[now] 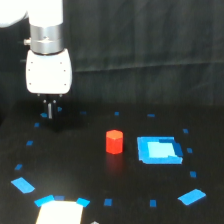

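A red block (pixel 114 142) stands alone on the black table near the middle of the view. To its right lies a shallow blue tray (pixel 145 158) with a white patch inside. My gripper (pixel 50 109) is at the upper left, pointing down, well apart from both the block and the tray. Its fingers are small and dark against the black backdrop, so their opening is unclear.
Small blue squares dot the table. Blue strips lie at the left (pixel 22 185) and at the right (pixel 192 197). A pale object (pixel 60 212) is cut off by the bottom edge. Between block and tray the table is clear.
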